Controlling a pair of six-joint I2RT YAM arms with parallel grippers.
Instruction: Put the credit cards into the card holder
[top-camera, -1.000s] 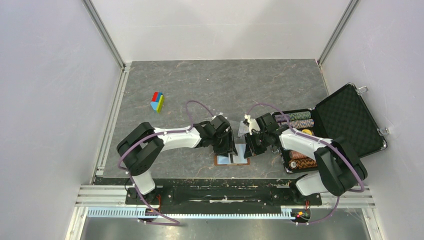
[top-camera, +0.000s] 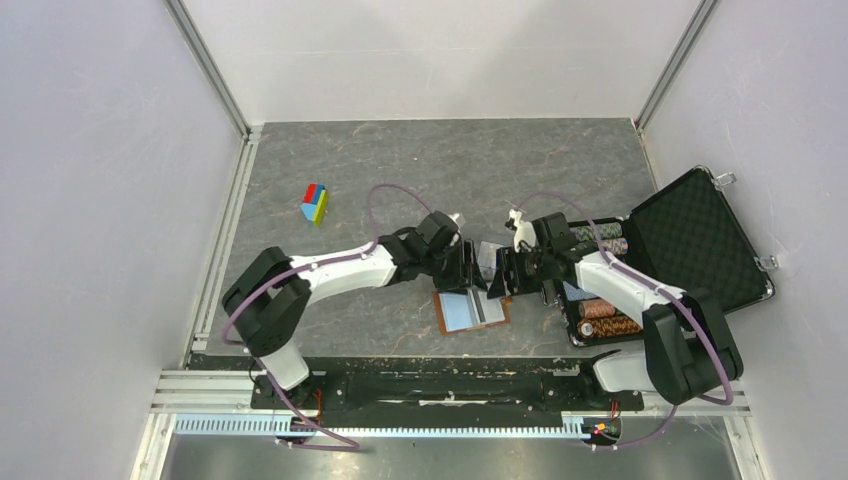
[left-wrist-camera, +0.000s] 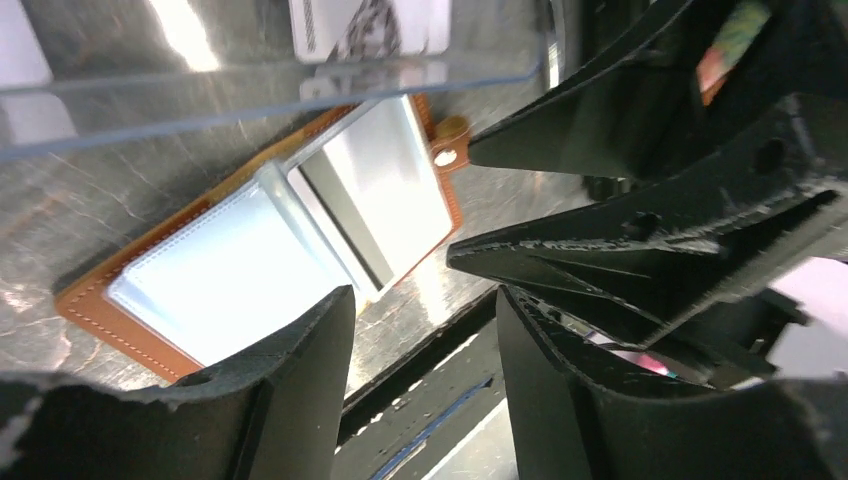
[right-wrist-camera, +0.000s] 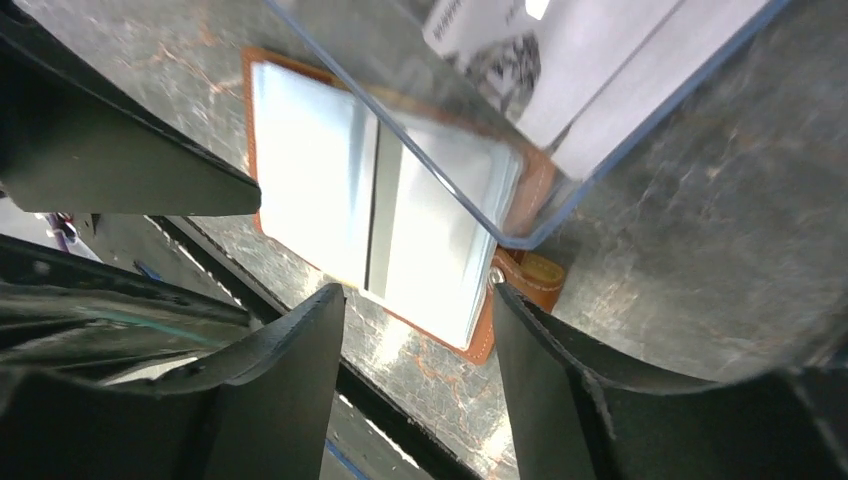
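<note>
The card holder lies open on the table in front of me, brown leather edges around pale clear sleeves, a grey strip running between its halves. Whether a card sits in the sleeves I cannot tell. Behind it stands a clear tray. White cards show in and beyond it, one with a grey picture; in the right wrist view, pale cards lie in the tray. My left gripper is open with nothing between its fingers, at the holder's far edge. My right gripper, open and empty, is at the holder's right end.
An open black case with several rolls of chips stands on the right, its lid laid back. Coloured blocks sit at the far left. Both grippers are close together over the holder. The back of the table is clear.
The card holder has shifted slightly right and turned a little. My left gripper went up a little. The right gripper has moved slightly right and away from me.
</note>
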